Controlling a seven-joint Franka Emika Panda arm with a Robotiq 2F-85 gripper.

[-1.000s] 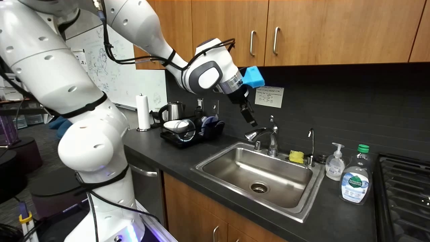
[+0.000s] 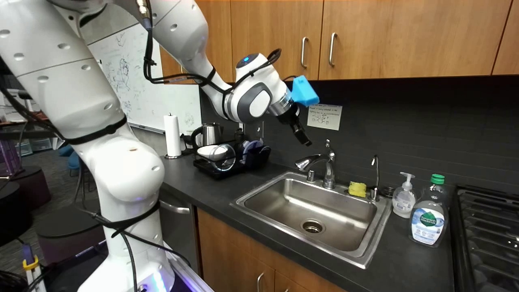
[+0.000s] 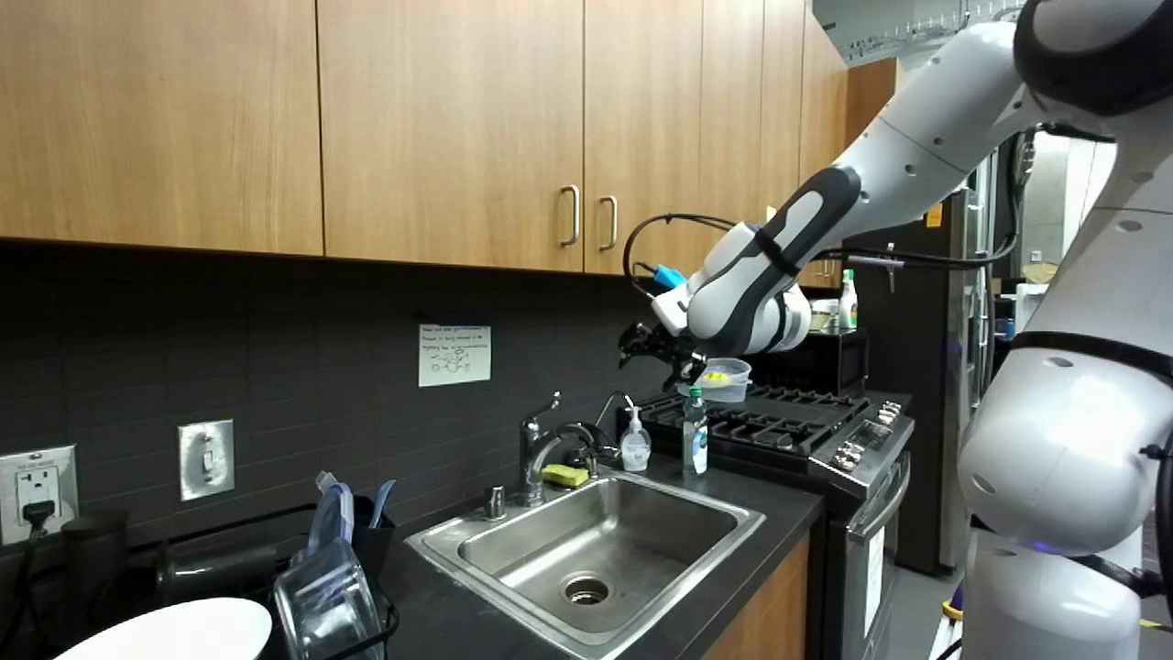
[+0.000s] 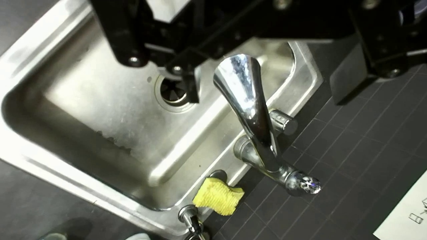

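My gripper is open, its black fingers wide apart at the top of the wrist view with nothing held between them. In exterior view 1 the gripper (image 2: pixel 304 138) hangs in the air above the chrome faucet (image 2: pixel 329 165), clear of it. Between and beyond the fingers, the wrist view shows the faucet (image 4: pixel 256 116), its spout pointing over the steel sink (image 4: pixel 120 112). A yellow sponge (image 4: pixel 219 196) lies on the sink's back rim, close to the small tap (image 4: pixel 190 220). The sink basin looks empty, with its drain (image 4: pixel 172 91) partly behind a finger.
A soap pump (image 2: pixel 404 197) and a green-capped dish soap bottle (image 2: pixel 429 214) stand right of the sink, before the stove (image 2: pixel 491 228). At the left is a loaded dish rack (image 2: pixel 233 156). Wooden cabinets (image 2: pixel 413 39) overhang the counter.
The gripper has risen slightly and shifted a little right in exterior view 1, and the arm's lower joints have swung right. Sponge, faucet and bottles stay where they were.
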